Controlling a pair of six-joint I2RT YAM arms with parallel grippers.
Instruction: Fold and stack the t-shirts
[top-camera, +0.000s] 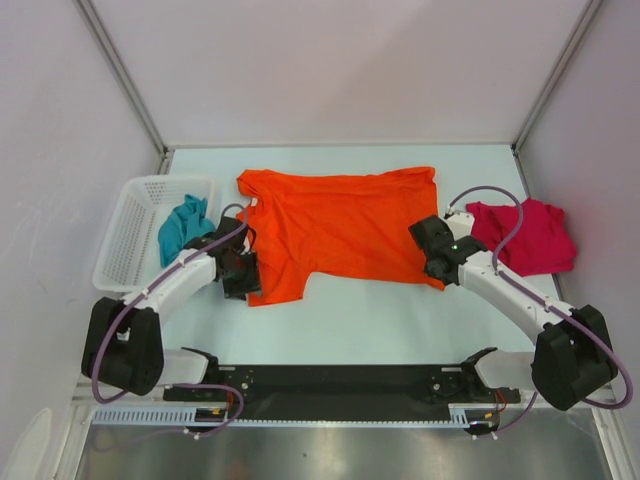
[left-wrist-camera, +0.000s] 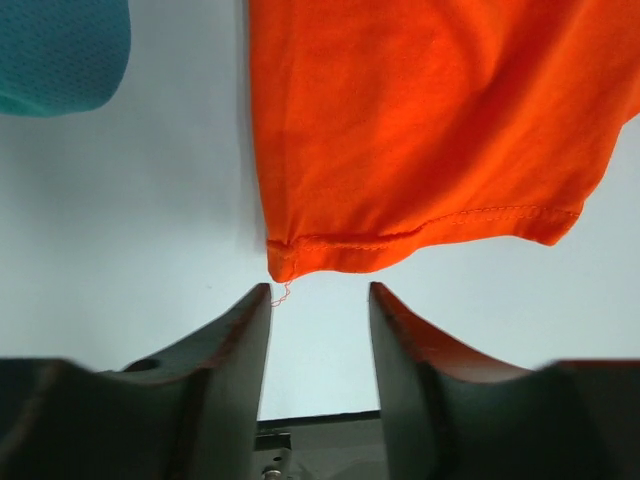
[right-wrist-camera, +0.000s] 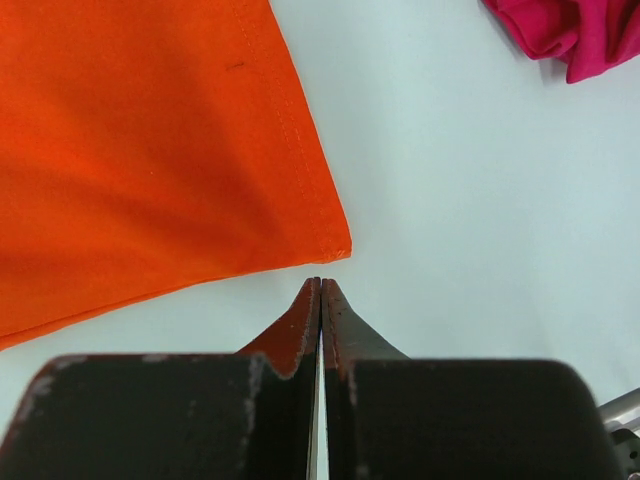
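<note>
An orange t-shirt (top-camera: 340, 220) lies spread on the white table. My left gripper is open above its lower left sleeve (left-wrist-camera: 420, 150), with a loose thread at the hem's corner and nothing between the fingers. My right gripper is shut, its tips just outside the shirt's lower right corner (right-wrist-camera: 320, 240), nothing visible between them. A red folded garment (top-camera: 520, 240) lies at the right, also at the top of the right wrist view.
A white basket (top-camera: 130, 230) holding a teal cloth (top-camera: 182, 225) stands at the left. The table's front strip (top-camera: 330, 330) is clear. Walls bound the sides and back.
</note>
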